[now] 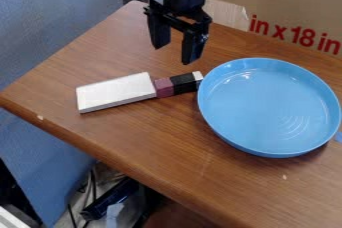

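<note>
My black gripper [175, 39] hangs above the back of the wooden table, its two fingers apart and empty. Below it and toward the front lies an eraser-like block [115, 91] with a long white body and a maroon and black end. That end lies right beside a round blue plate [267, 106] on the right, touching or nearly touching it. The plate is empty.
The wooden table [160, 157] is bare at the front and back left. A cardboard sheet [287, 2] with red lettering stands behind it. Past the table's left edge are blue fabric and clutter on the floor.
</note>
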